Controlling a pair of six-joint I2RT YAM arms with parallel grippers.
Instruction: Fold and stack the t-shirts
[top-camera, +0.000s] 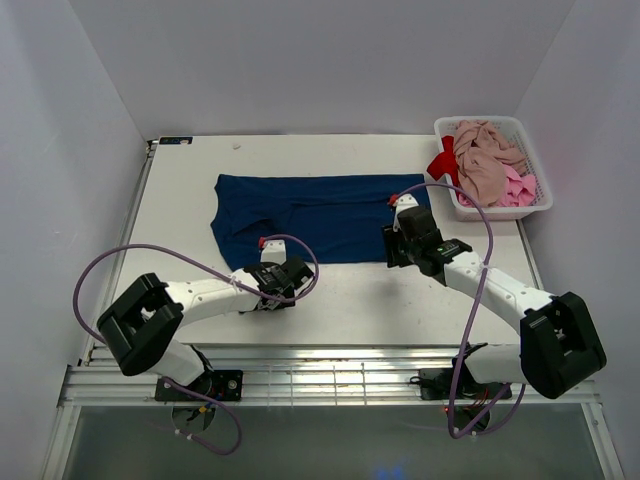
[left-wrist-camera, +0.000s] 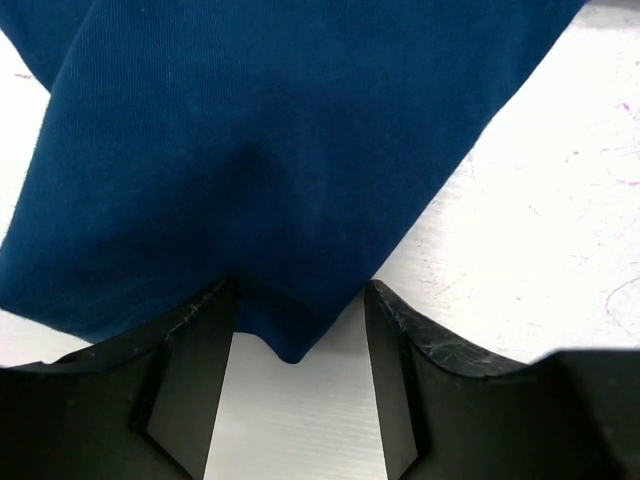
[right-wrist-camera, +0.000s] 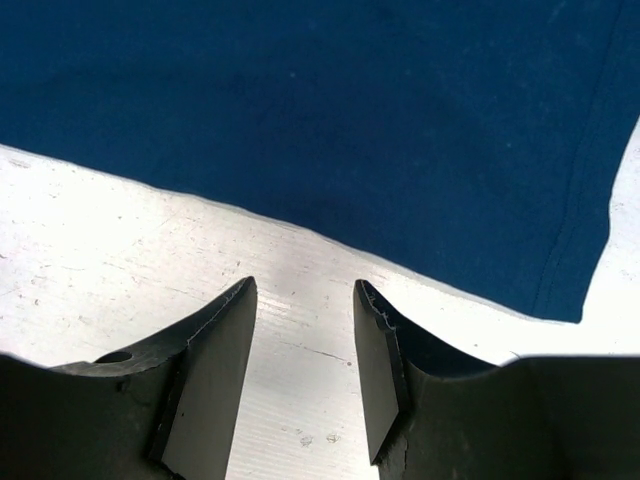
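A navy t-shirt (top-camera: 330, 220) lies spread on the white table, a narrower part reaching toward the front left. My left gripper is open over a pointed corner of that part, the cloth (left-wrist-camera: 250, 150) lying between and beyond its fingers; in the top view the arm covers this corner. My right gripper stands open over bare table, just short of the shirt's near edge (right-wrist-camera: 380, 230) by its right end.
A white basket (top-camera: 540, 195) at the back right holds pink, red and beige clothes (top-camera: 480, 160). The table is clear left of the shirt and at the front middle. Purple cables loop over both arms.
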